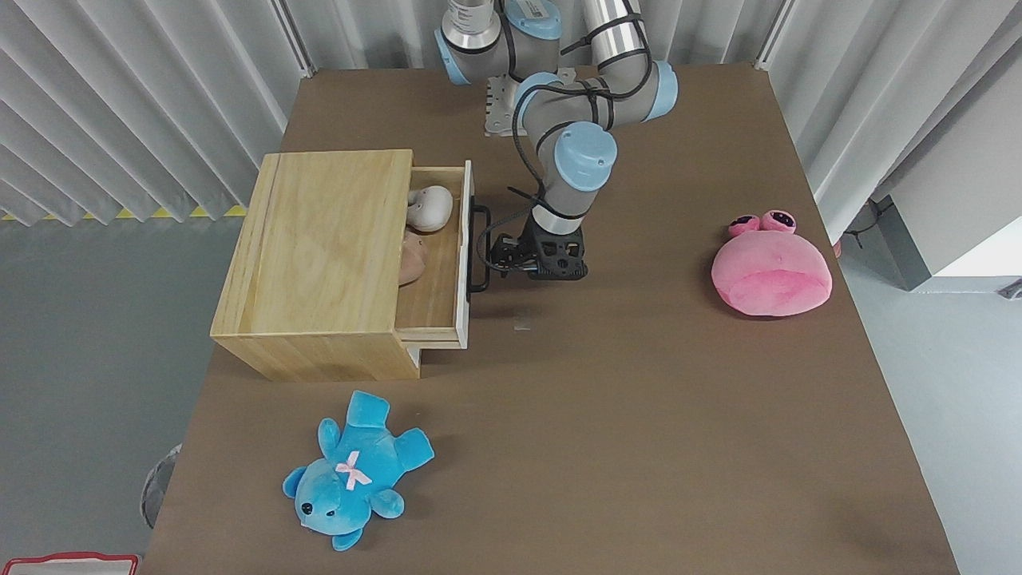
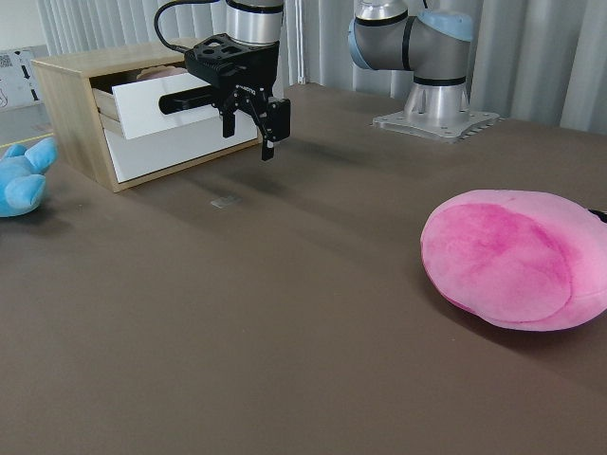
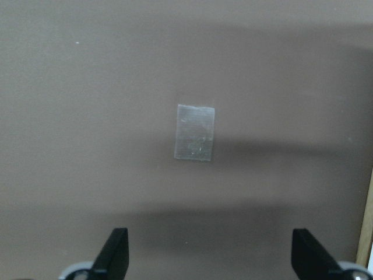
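My gripper (image 2: 267, 133) points down just outside the wooden cabinet (image 1: 311, 249), against or close by the black handle (image 1: 484, 244) of the partly open top drawer (image 2: 161, 100). Two soft toys sit in the drawer, a white one (image 1: 431, 206) and a pinkish-tan one (image 1: 411, 257), partly under the cabinet top. In the wrist view, two black fingertips (image 3: 116, 256) stand wide apart over bare table with a small translucent patch (image 3: 194, 133), nothing between them.
A blue plush bear (image 1: 350, 479) lies front left. A pink plush toy (image 1: 771, 268) sits at the right. The middle and front right of the table (image 1: 651, 402) are clear.
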